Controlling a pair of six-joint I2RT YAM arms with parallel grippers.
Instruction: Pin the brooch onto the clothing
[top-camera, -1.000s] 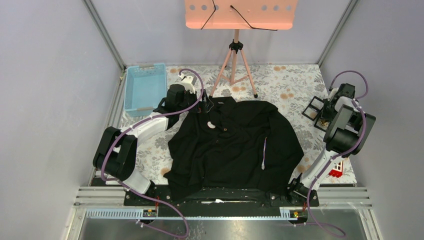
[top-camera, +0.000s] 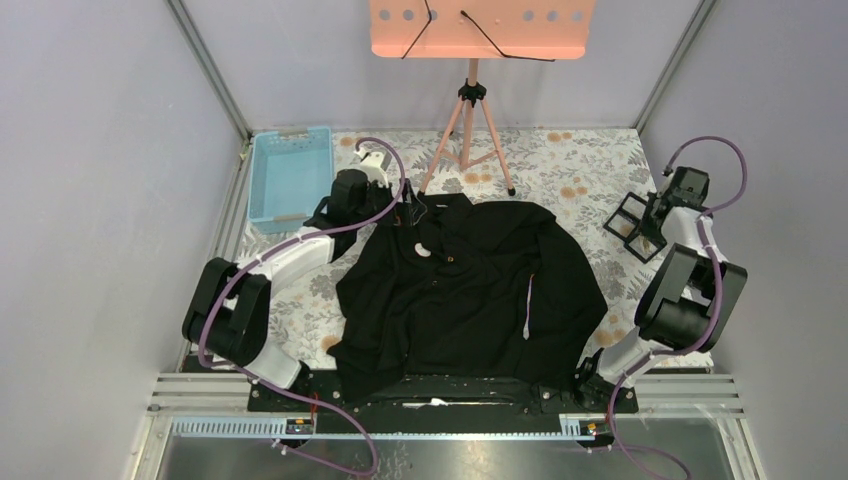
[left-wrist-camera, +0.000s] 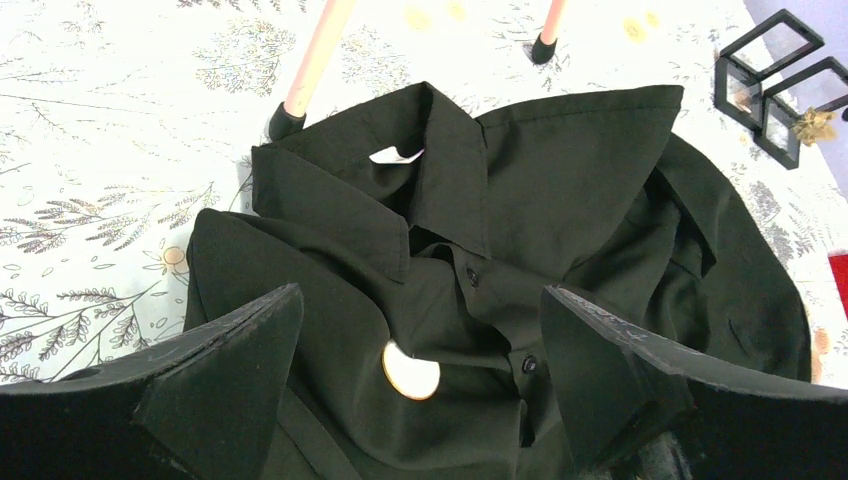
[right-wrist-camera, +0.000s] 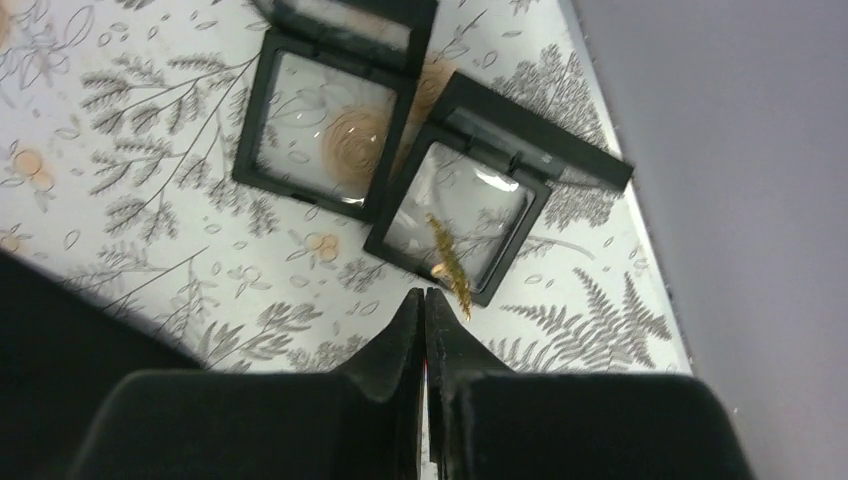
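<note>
Black clothing (top-camera: 460, 300) is spread over the middle of the mat, its collar folds (left-wrist-camera: 450, 190) below my open left gripper (top-camera: 410, 205). At the right, a gold brooch hangs from my right gripper's tips, above one of two small open dark-framed clear boxes; it also shows in the left wrist view as a gold piece (left-wrist-camera: 812, 126). My right gripper is shut on the edge of the brooch, holding it at its fingertips.
A blue basket (top-camera: 290, 175) stands at the back left. A pink music stand (top-camera: 475, 30) rises at the back, its feet near the collar. Walls bound the mat on both sides, close beside the boxes at the right.
The right arm has pulled back toward the front, its forearm and elbow shifting lower in the top view. The left arm and clothing are essentially unchanged.
</note>
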